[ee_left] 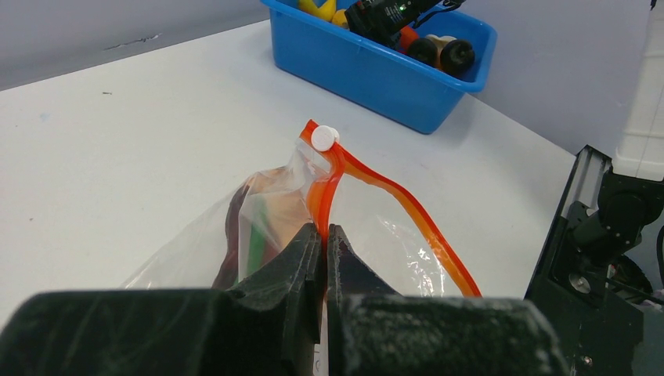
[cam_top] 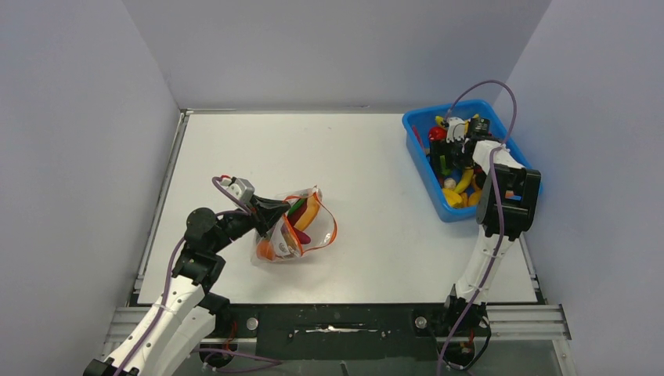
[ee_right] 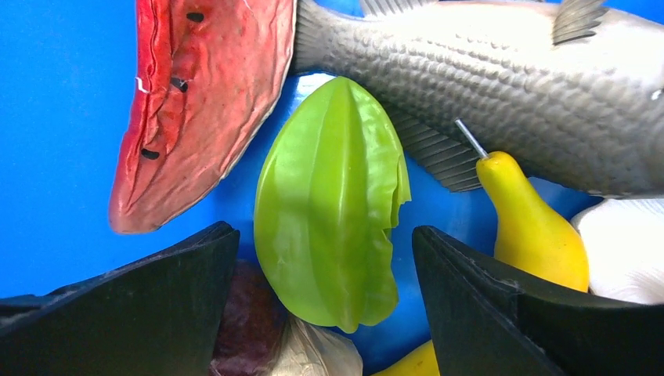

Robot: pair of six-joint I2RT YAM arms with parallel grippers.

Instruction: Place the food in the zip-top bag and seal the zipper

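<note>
The clear zip top bag [cam_top: 317, 240] with its orange zipper edge lies open on the left of the table, several foods inside. My left gripper is shut on the bag's orange edge, just below the white slider [ee_left: 324, 139]. Over the blue bin my right gripper stands open, its dark fingers [ee_right: 478, 305] on either side of a green star fruit [ee_right: 329, 204]. Gaps show between the fruit and both fingers.
Around the fruit in the blue bin [cam_top: 427, 182] lie a watermelon slice [ee_right: 207, 102], a grey fish [ee_right: 501, 78] and a yellow pear [ee_right: 536, 227]. The white table [cam_top: 368, 180] between bag and bin is clear.
</note>
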